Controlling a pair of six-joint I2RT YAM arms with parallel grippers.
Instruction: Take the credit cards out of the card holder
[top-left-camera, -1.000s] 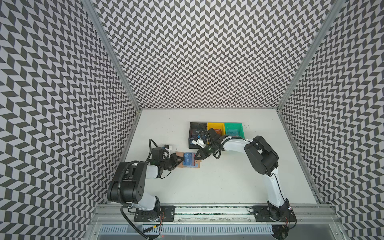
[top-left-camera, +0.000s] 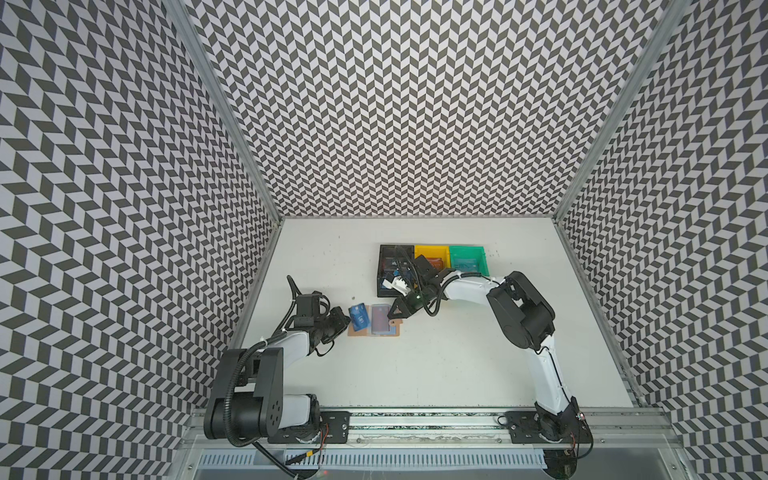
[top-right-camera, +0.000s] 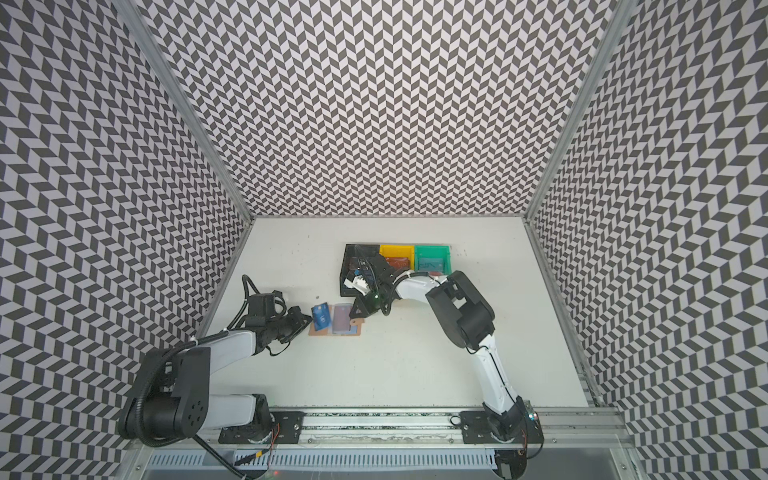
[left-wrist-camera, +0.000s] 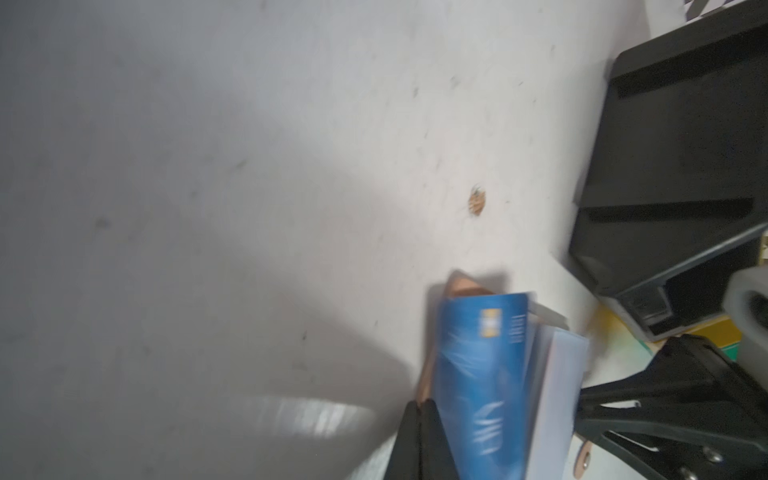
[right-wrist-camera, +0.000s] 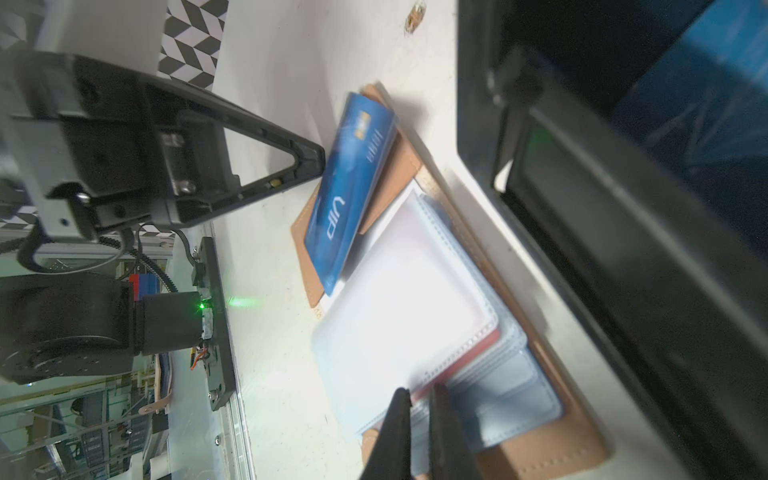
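An open tan card holder (right-wrist-camera: 544, 440) with clear sleeves (right-wrist-camera: 400, 312) lies on the table. A blue VIP card (right-wrist-camera: 348, 192) is at its left part, tilted over the tan flap. My left gripper is shut, just left of the blue card, with nothing visible between its fingers. My right gripper is at the holder's right part, fingertips on the clear sleeves; how far its fingers are apart is hard to tell.
A divided organizer with black (top-left-camera: 384, 249), yellow (top-left-camera: 432, 250) and green (top-left-camera: 469, 252) compartments sits just behind the holder. The table's left, front and right areas are mostly clear.
My left gripper has moved left, and the blue card has shifted left with it, now sitting at an angle and uncovering the clear sleeve. My right arm is nearly still.
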